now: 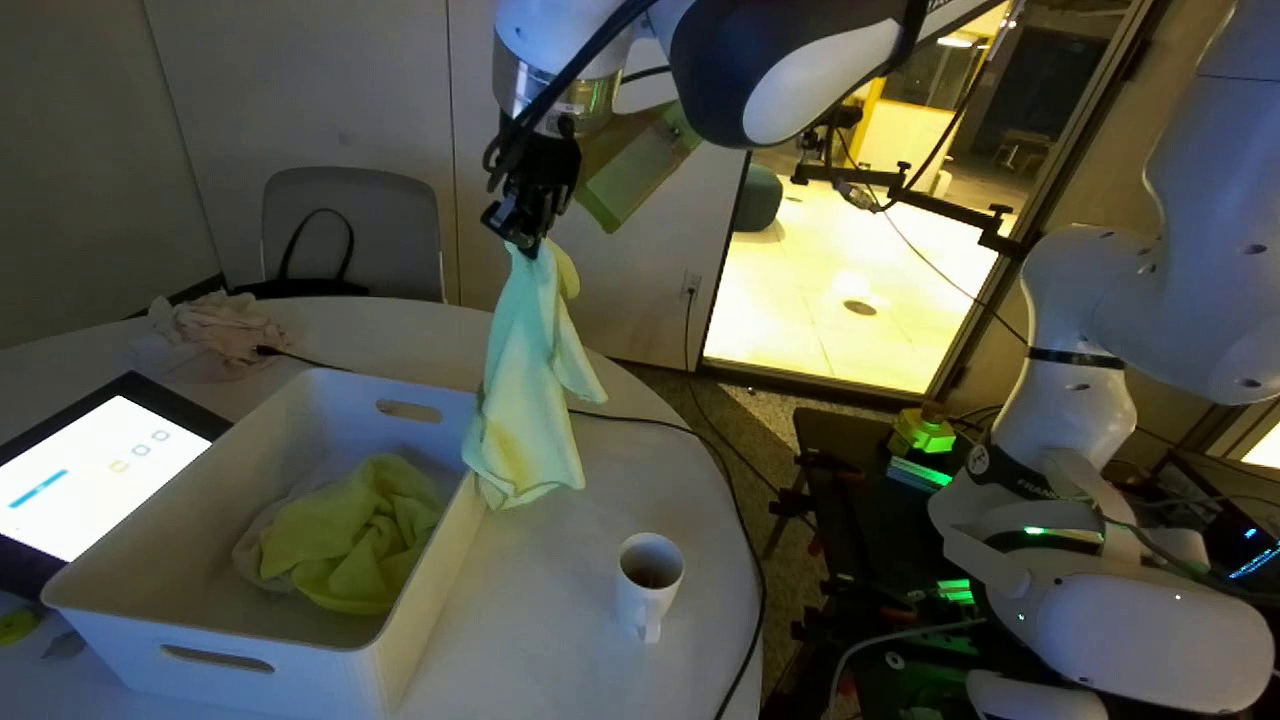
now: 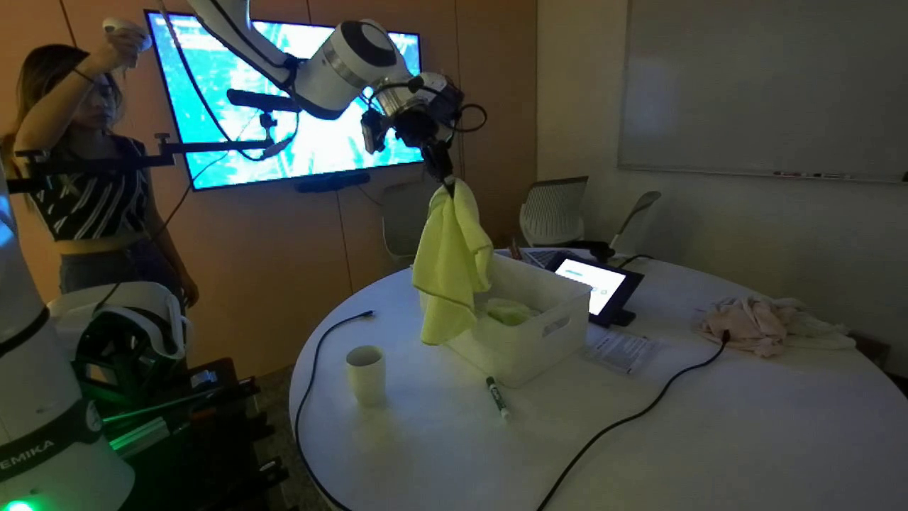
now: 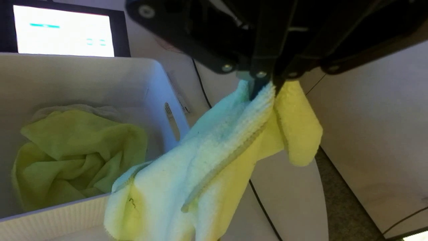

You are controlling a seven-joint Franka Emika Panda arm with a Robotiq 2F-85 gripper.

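Observation:
A yellow-green cloth [image 1: 528,384] dangles from my gripper [image 1: 529,248], which is shut on a pinched fold near the cloth's top. In the wrist view the hanging cloth [image 3: 208,160] spreads below the dark fingertips [image 3: 257,89], one flap falling to the right. Its lower end is beside and partly over the near wall of a white bin [image 1: 432,564]. Inside that bin lies a second, crumpled yellow-green cloth [image 1: 360,534], with a paler cloth [image 3: 80,109] partly hidden beneath it.
A white mug [image 1: 649,582] with dark contents stands near the table edge. A marker [image 2: 497,397] lies beside the bin, and a lit tablet [image 2: 596,285] stands behind. Pinkish cloth [image 2: 749,323] is heaped farther off. Black cables [image 2: 630,417] cross the table.

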